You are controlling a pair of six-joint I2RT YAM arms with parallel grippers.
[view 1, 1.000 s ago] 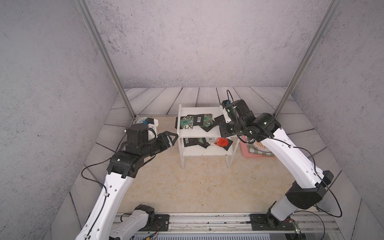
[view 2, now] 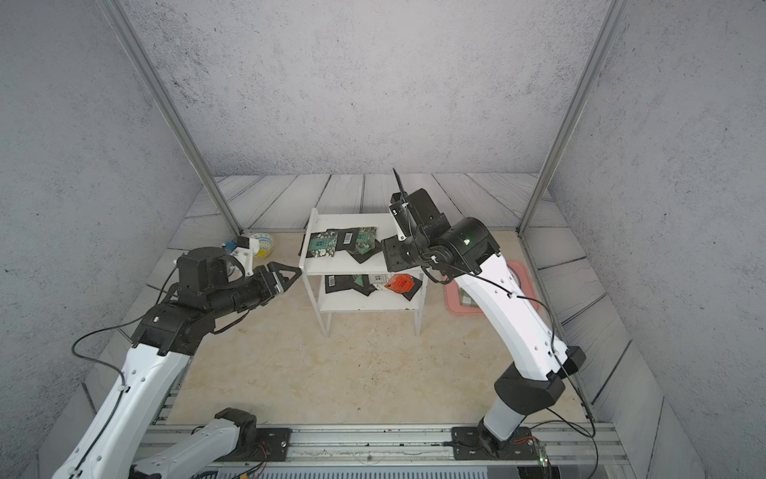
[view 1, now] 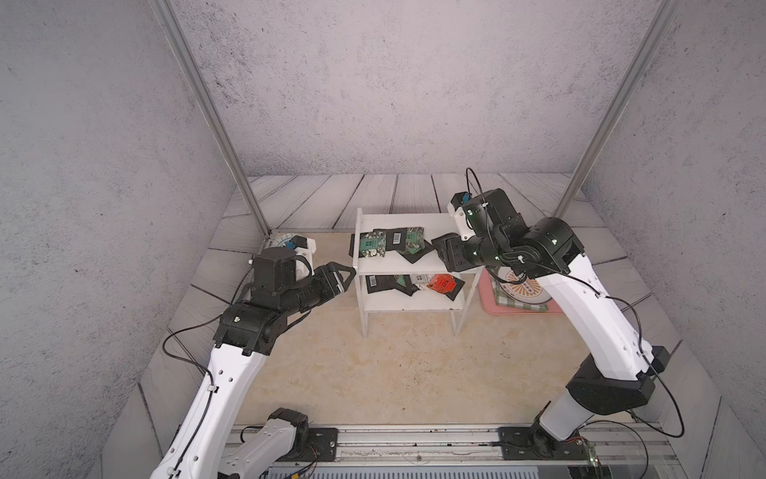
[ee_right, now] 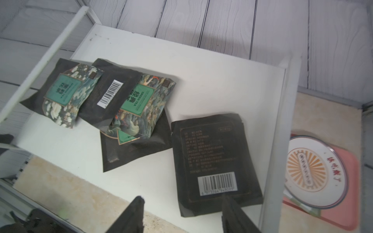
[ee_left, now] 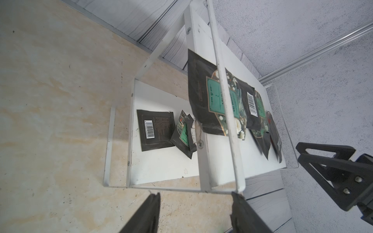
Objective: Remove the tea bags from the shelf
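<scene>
Several dark tea bags lie on the two-tier white shelf (view 2: 363,267). In the right wrist view, a black bag with a barcode (ee_right: 215,163) lies flat at the upper tier's right end; green-labelled tea bags (ee_right: 141,104) overlap to its left. On the lower tier are a red tea bag (view 2: 400,283) and several black ones, including a barcoded bag (ee_left: 156,130). My right gripper stands open over the near edge of the right-end bag, nothing visibly held. Left of the shelf, my left gripper is open and empty.
A pink tray (ee_right: 349,182) with a round white plate (ee_right: 316,170) sits right of the shelf. The shelf's side rail (ee_left: 227,104) stands between my left gripper and the upper bags. Bare tabletop (view 1: 383,367) lies in front.
My right arm has shifted slightly over the upper tier's right end, its wrist rising and turning a little. The left arm and the visible tea bags look unmoved.
</scene>
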